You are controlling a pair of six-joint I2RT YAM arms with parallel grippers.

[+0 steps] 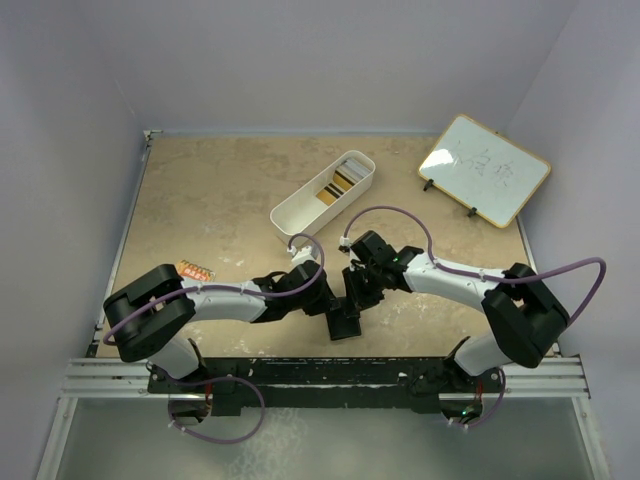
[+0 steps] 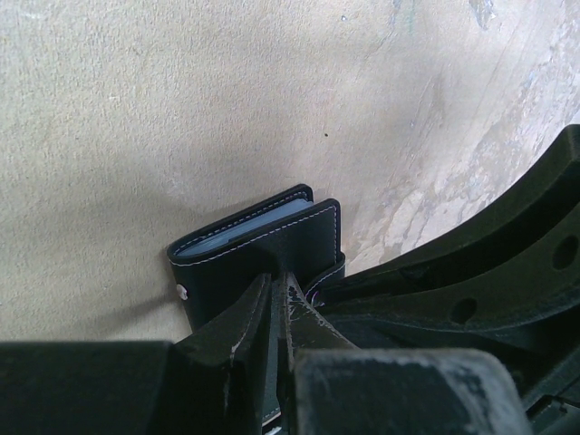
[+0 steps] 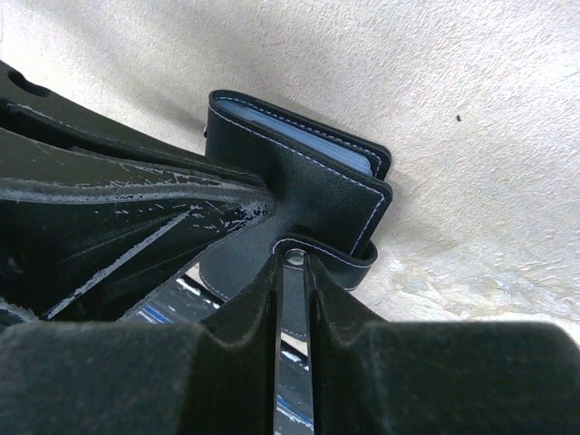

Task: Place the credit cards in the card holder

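Note:
The black card holder (image 1: 344,328) lies folded on the table between both arms. At its upper end, in the left wrist view, bluish clear sleeves (image 2: 249,225) show between the covers. My left gripper is shut with its tips against the holder's front, nothing visible between them. In the right wrist view my right gripper is shut at the holder's snap strap (image 3: 340,256), its tips at the silver snap; the thin strap end appears pinched there. Cards (image 1: 344,180) stand in the white box at the back. Whether the holder contains any is unclear.
The long white box (image 1: 290,220) stands behind the grippers, its near-left part empty. A whiteboard (image 1: 485,170) lies at the back right. An orange patterned item (image 1: 195,271) is by the left arm. The table's back left is clear.

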